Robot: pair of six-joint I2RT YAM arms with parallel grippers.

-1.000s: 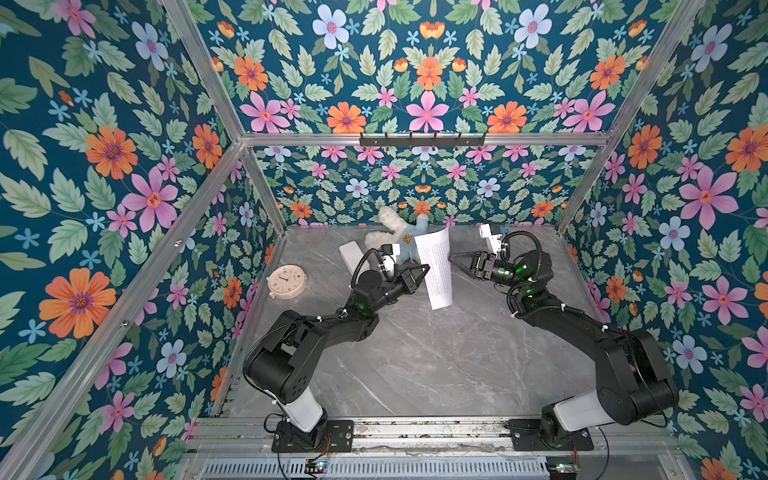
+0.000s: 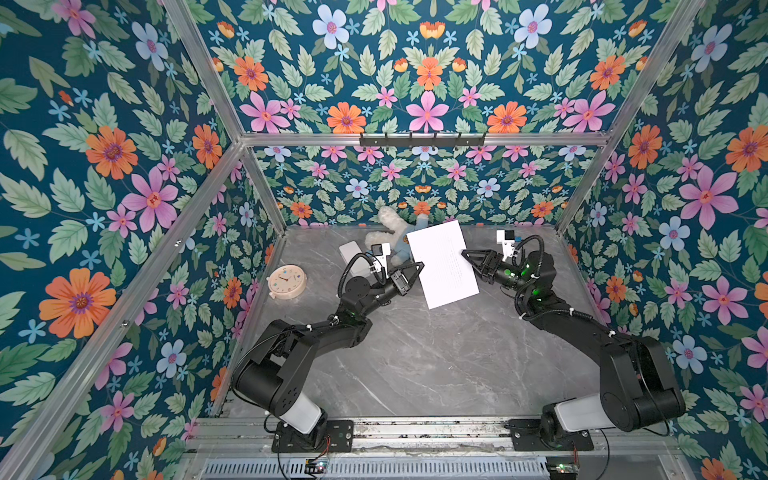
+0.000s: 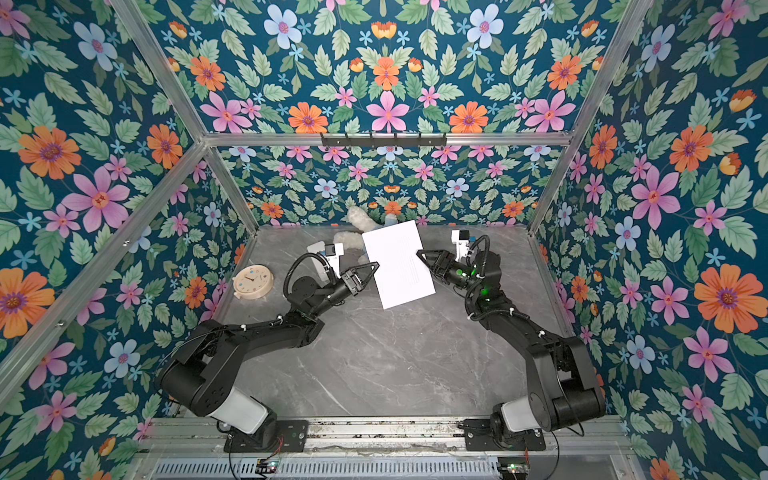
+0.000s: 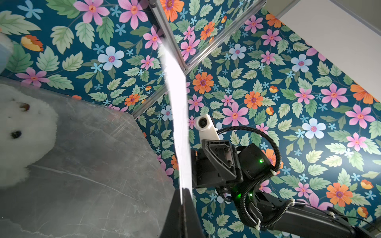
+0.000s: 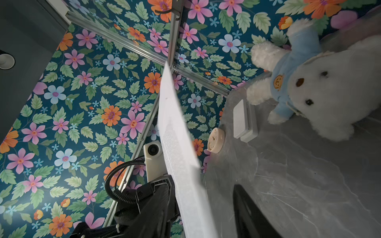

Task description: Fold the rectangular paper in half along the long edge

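Observation:
A white paper [image 2: 442, 262] is held up between the two arms, spread wider in both top views and seen edge-on in both wrist views. My left gripper [image 2: 418, 267] is shut on the paper's left edge, which runs into its fingertips in the left wrist view. My right gripper [image 2: 468, 254] is at the paper's right edge; in the right wrist view its fingers [image 5: 250, 210] stand part open with the paper [image 5: 182, 166] between them, blurred.
Behind the paper lies a plush toy [image 5: 333, 91] in a blue shirt. A grey-white box [image 5: 244, 121] and a round clock [image 2: 286, 281] are at the left. The front of the table [image 2: 416, 360] is clear.
The paper has opened out from a narrow curved strip to a broad flat sheet. My right gripper has moved right, and the left has shifted slightly left.

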